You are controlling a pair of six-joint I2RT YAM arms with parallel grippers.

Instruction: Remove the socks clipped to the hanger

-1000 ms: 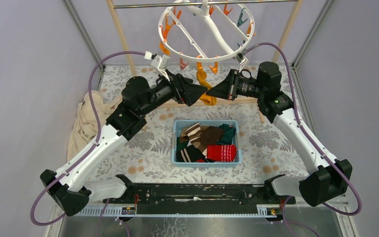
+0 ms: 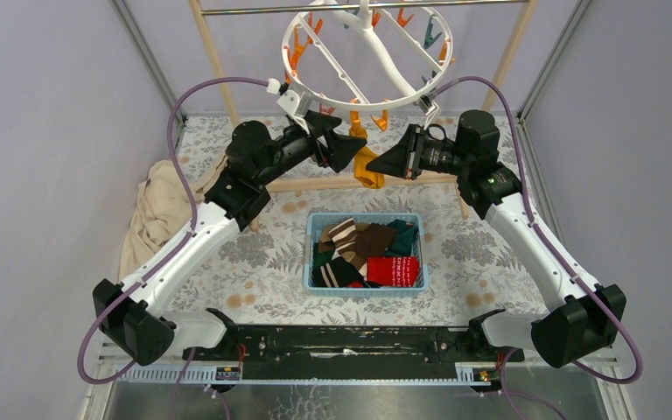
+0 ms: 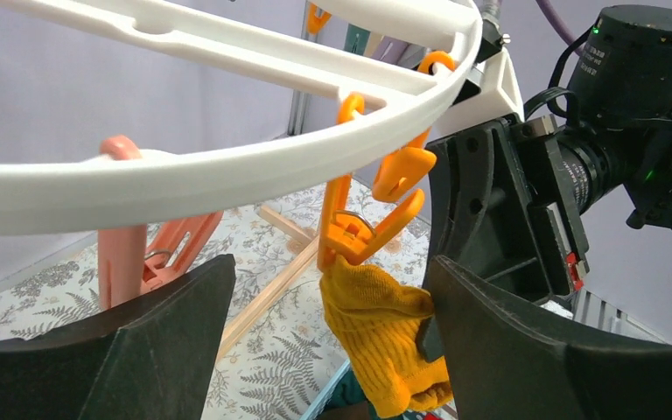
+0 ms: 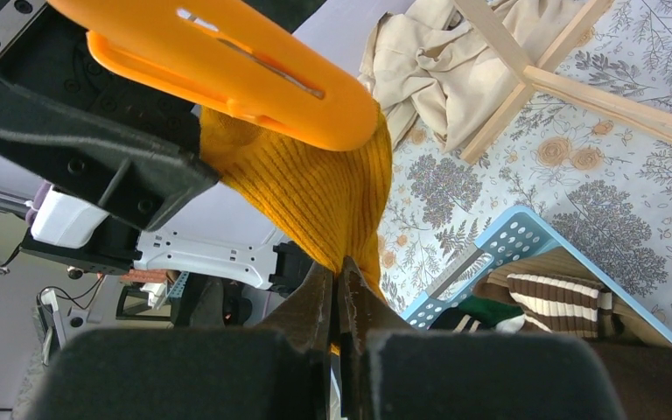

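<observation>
A mustard-yellow ribbed sock (image 3: pixel 381 328) hangs from an orange clip (image 3: pixel 350 234) on the white round hanger (image 3: pixel 254 179). My right gripper is shut on the sock's lower part, the fabric pinched at its fingertips. From the left, my left gripper is part open, its fingers to either side of the view with clip and sock beyond and between them. One left finger (image 4: pixel 87 144) appears beside the clip in the right wrist view. Whether the left fingers touch the clip cannot be told.
A blue basket (image 2: pixel 366 218) of several socks stands below on the patterned floor. Other clips, such as a pinkish one (image 3: pixel 122 227) and a second orange one (image 3: pixel 405 166), hang close by on the ring. Beige cloth (image 2: pixel 153 219) lies at the left.
My left arm has shifted and its gripper has moved toward the back. The right arm stays in place at the sock, which still hangs from the clip.
</observation>
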